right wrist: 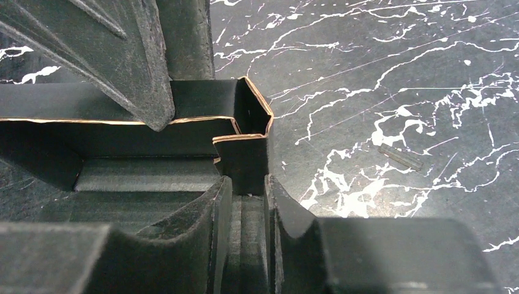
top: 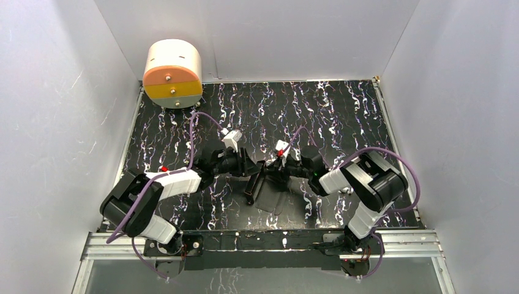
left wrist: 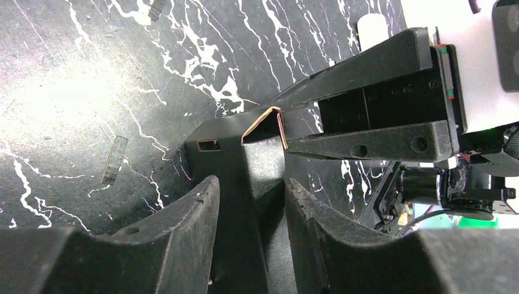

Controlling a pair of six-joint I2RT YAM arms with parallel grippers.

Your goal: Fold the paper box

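Observation:
The black paper box [top: 251, 185] lies aslant between my two arms in the top view, with a raised side wall and a flat panel [top: 270, 201] to its right. In the left wrist view, my left gripper's fingers [left wrist: 205, 199] stand apart on either side of the raised wall; whether they press on it cannot be told. My right gripper has its fingers parted around a small flap [left wrist: 264, 126] at the box's end. The right wrist view has the folded corner [right wrist: 245, 162] just beyond my parted right fingers [right wrist: 275, 196], and one left finger [right wrist: 150, 101] over the wall.
A rounded cabinet with coloured drawers [top: 173, 75] stands at the back left. A small red item [top: 163, 168] lies near the left arm. The rear of the dark marbled table [top: 275, 110] is clear.

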